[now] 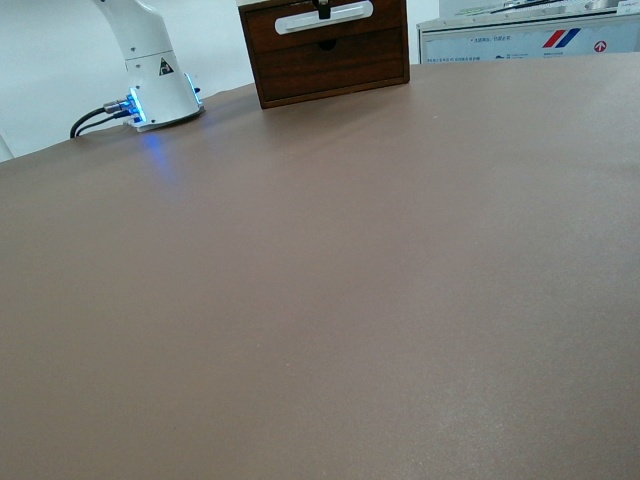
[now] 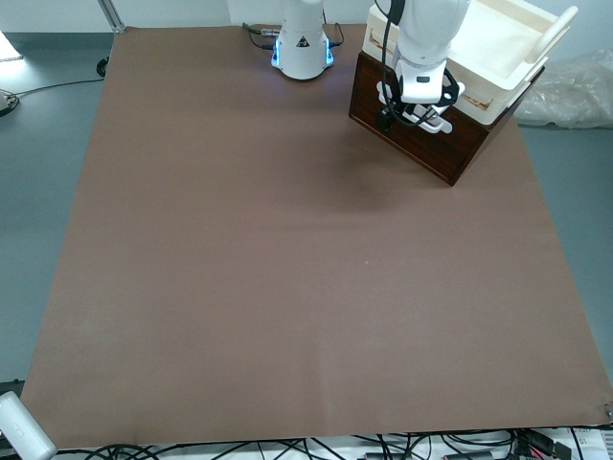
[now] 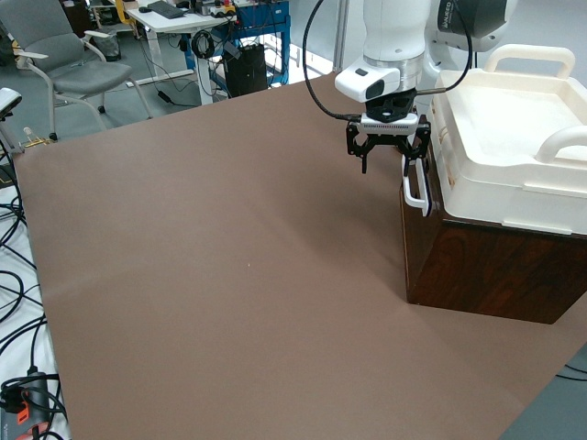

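Note:
A dark wooden drawer box (image 2: 452,153) stands at the back of the brown table, with a white tray (image 2: 488,43) on top. My gripper (image 3: 385,151) is at the box's drawer front, by a long white handle (image 1: 300,22) on the upper drawer; in the top view only a small black tip shows at that handle. Whether the fingers are shut on it is unclear. The drawers look shut in the top view.
The brown table (image 2: 306,287) is bare in front of the box. A white robot base (image 1: 160,90) with cables stands at the back, left of the box. Cables and equipment line the table's near edge.

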